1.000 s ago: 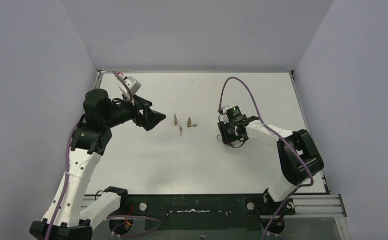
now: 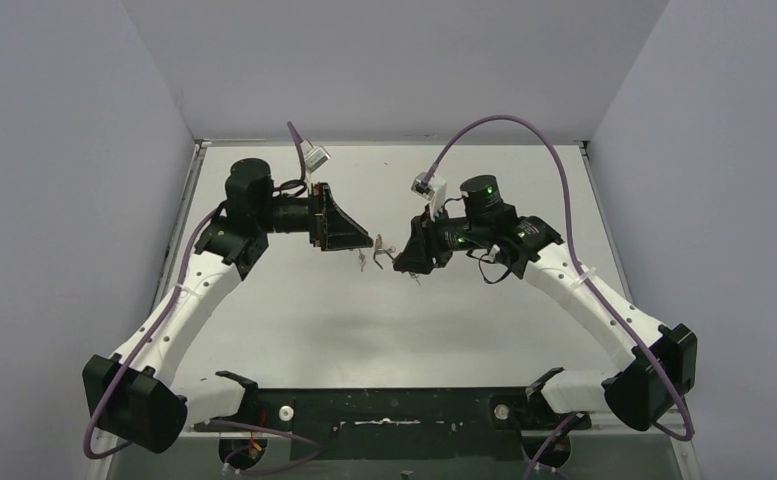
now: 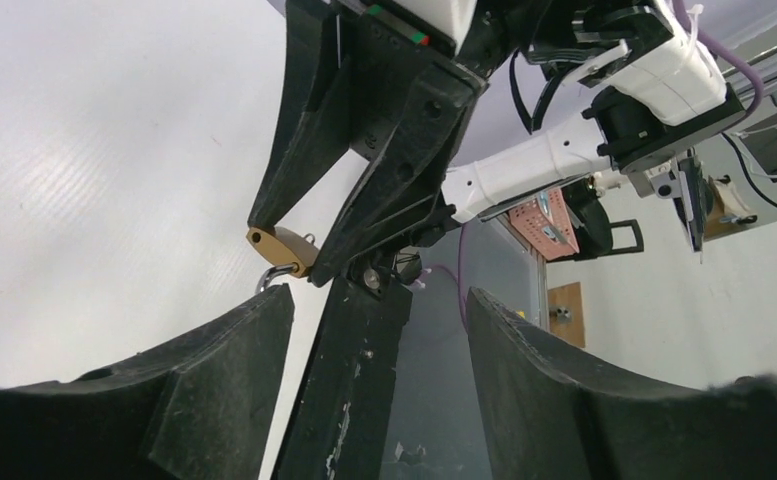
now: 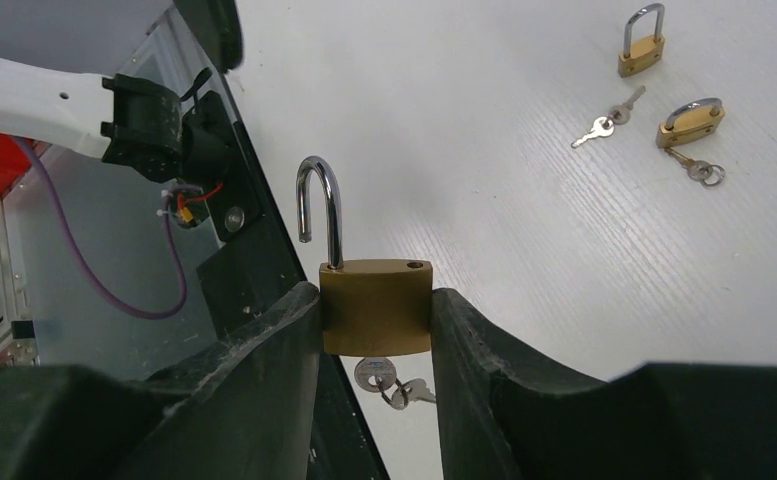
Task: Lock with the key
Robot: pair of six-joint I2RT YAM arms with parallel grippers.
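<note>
A brass padlock (image 4: 376,308) is clamped in my right gripper, its steel shackle (image 4: 334,205) swung open and pointing away from the fingers. A ring with keys (image 4: 389,380) hangs below that padlock. From the left wrist view the same padlock (image 3: 286,247) sits between the right gripper's fingertips, clear of the table. My left gripper is part open with nothing between its fingers. In the top view the left gripper (image 2: 366,243) and the right gripper (image 2: 401,265) face each other closely over the table's middle.
Two more padlocks lie on the white table: one (image 4: 641,54) upright, the other (image 4: 691,124) with keys (image 4: 704,170) beside it. A loose key pair (image 4: 609,120) rests near them. The table (image 2: 364,345) in front of the grippers is clear.
My left arm has moved right, toward the middle. The right gripper has lifted and come left with the padlock, and the gap between the two grippers has narrowed sharply.
</note>
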